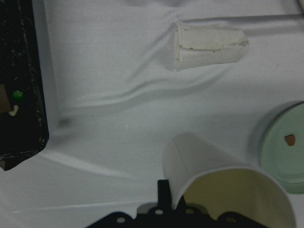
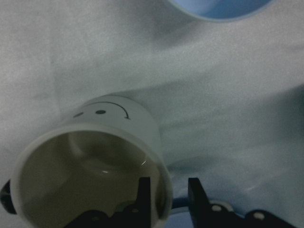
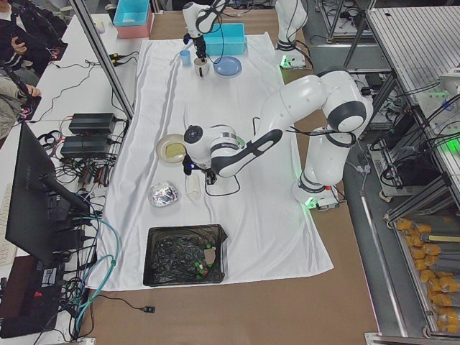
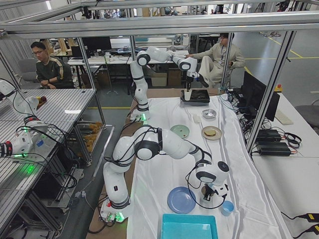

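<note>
My left gripper is shut on a white cup (image 1: 221, 199), raised above the cloth; a crumpled pale paper item (image 1: 209, 47) lies below, beside a green plate (image 1: 280, 156). In the right camera view this cup (image 4: 187, 95) hangs tilted near the black tray (image 4: 198, 103). My right gripper is open over the rim of a white mug with a drawn face (image 2: 109, 111), one finger inside and one outside. The mug stands between a blue cup (image 4: 227, 209) and a blue plate (image 4: 181, 199).
A tan plate with yellow content (image 3: 172, 148) and a foil bowl (image 3: 163, 194) sit along the cloth's side. A turquoise bin (image 4: 188, 226) is beside the blue plate. The black tray holds small bits. Cloth between these is mostly clear.
</note>
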